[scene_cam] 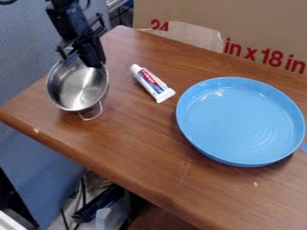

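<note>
A steel pot [74, 90] with wire handles is held tilted by my gripper at the left edge of the wooden table. My black gripper [86, 56] is at the pot's upper rim; its fingers are closed on the rim or handle. A toothpaste tube [153, 83] lies right of the pot, and a large blue plate [240, 121] rests on the right side of the table.
The table [144, 162] has bare wood in front and behind the tube. A cardboard box [240, 27] stands along the back. Beyond the left edge are a blue-grey surface and cables below.
</note>
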